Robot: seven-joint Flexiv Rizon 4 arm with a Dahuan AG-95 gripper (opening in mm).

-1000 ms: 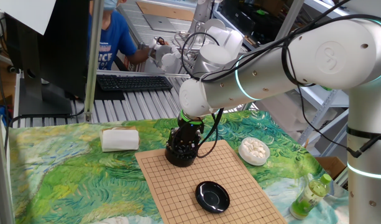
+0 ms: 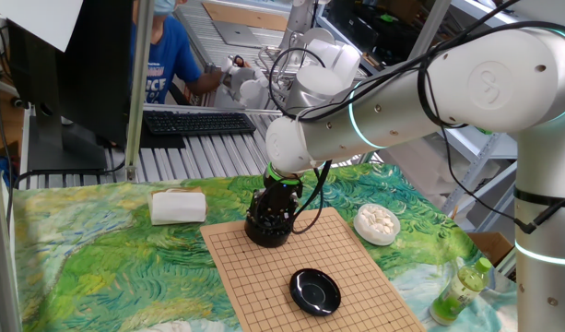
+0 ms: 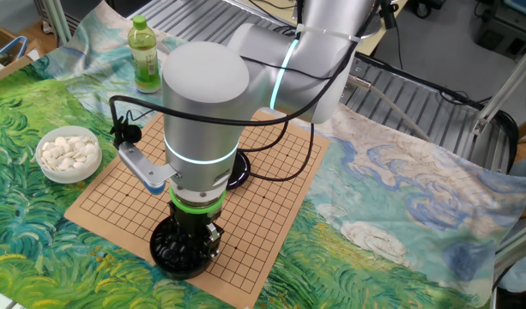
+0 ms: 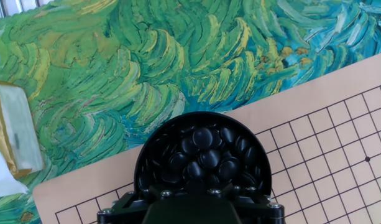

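A black bowl (image 4: pixel 206 121) full of glossy black stones (image 4: pixel 202 138) stands at one edge of the wooden grid board (image 4: pixel 314 149). My gripper (image 2: pixel 269 226) points down at this bowl, its black body overlapping the bowl's near side in the wrist view. Black fingers against black stones make it impossible to tell how far apart they are or whether they touch anything. An empty black dish (image 2: pixel 315 291) lies on the board, partly hidden by the arm in exterior view 2.
Beside the board sits a white bowl of white stones (image 2: pixel 377 224). A green-capped bottle (image 2: pixel 461 290) stands near the arm's base. A white packet (image 2: pixel 178 207) lies on the painted cloth (image 2: pixel 98 267). Someone in a blue shirt (image 2: pixel 171 60) sits beyond the table.
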